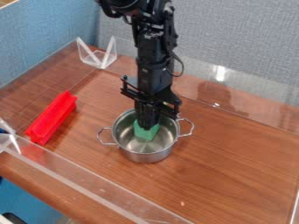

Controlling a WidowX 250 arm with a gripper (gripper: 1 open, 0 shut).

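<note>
A steel pot (145, 150) with two wire handles stands on the wooden table (228, 175). Inside it is a green object (145, 131). My black gripper (147, 121) is lowered into the pot's mouth, directly over the green object and partly covering it. The fingertips are hard to make out against the object, and whether they touch it I cannot tell.
A red elongated packet (52, 117) lies to the left of the pot. A clear V-shaped plastic piece (98, 54) stands at the back left by the walls. Clear acrylic strips run along the edges. The table's right half is bare.
</note>
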